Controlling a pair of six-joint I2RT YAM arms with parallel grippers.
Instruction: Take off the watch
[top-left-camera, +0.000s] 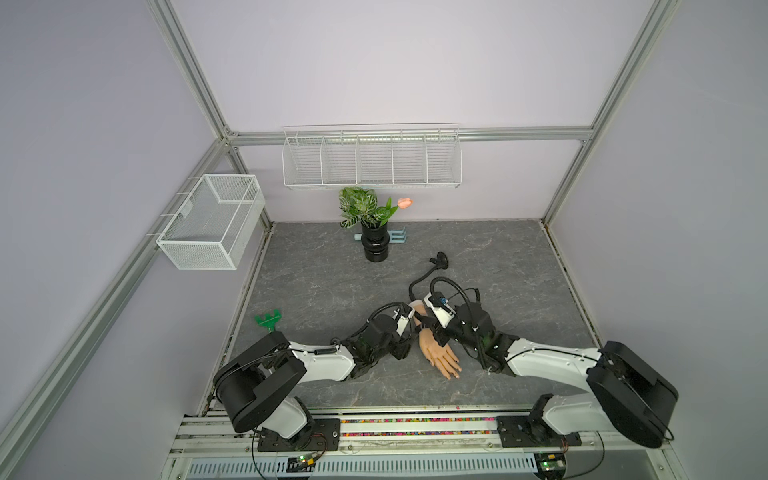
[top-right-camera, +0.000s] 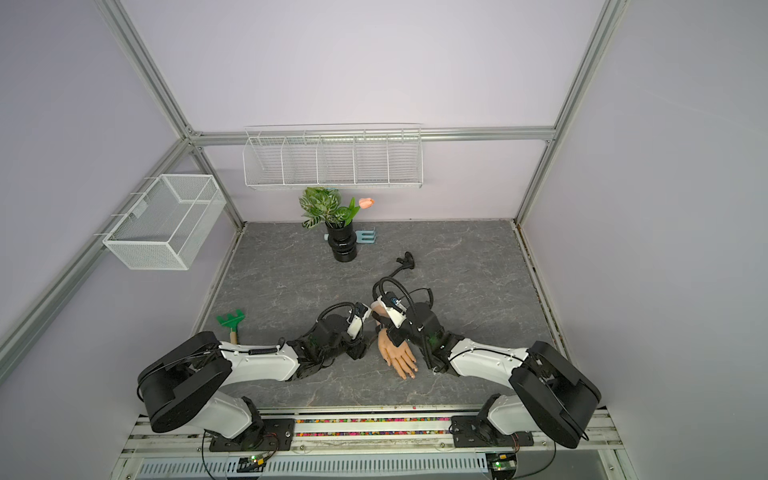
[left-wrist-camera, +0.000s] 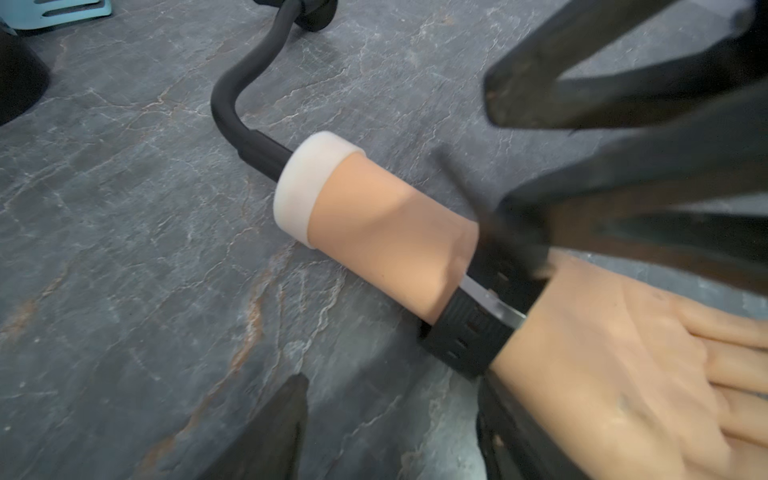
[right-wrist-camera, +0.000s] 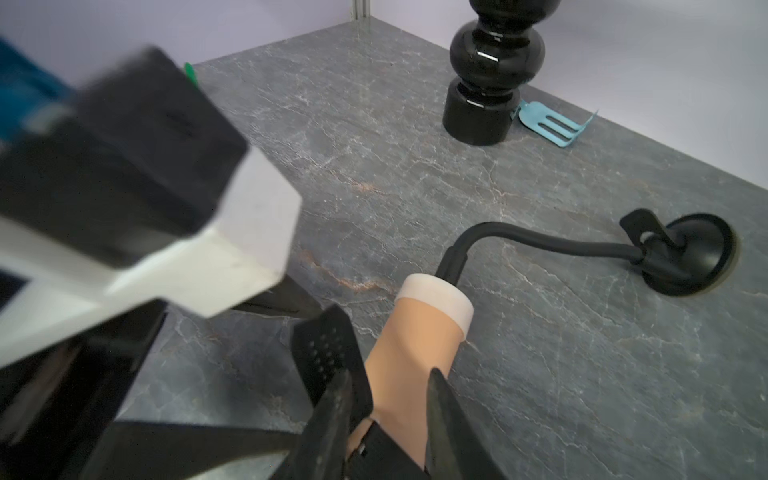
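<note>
A black watch (left-wrist-camera: 468, 332) is around the wrist of a model hand (left-wrist-camera: 608, 352), palm up; a light metal keeper shows across its band. One end of the strap (right-wrist-camera: 332, 360) stands up loose, with rows of holes. My left gripper stands open beside the wrist, its fingers (left-wrist-camera: 272, 432) apart at the band's near side. On the other side, over the wrist, my right gripper is open, a dark part of the watch showing low between its fingers. Both grippers hide much of the wrist in the top views.
A flexible black stalk (right-wrist-camera: 552, 244) joins the forearm to a suction base (right-wrist-camera: 692, 252). Behind stand a black vase (top-left-camera: 375, 246) with plants and a blue fork (right-wrist-camera: 552, 124). A green rake (top-left-camera: 269, 320) lies left. White wire baskets (top-left-camera: 372, 160) hang at the walls.
</note>
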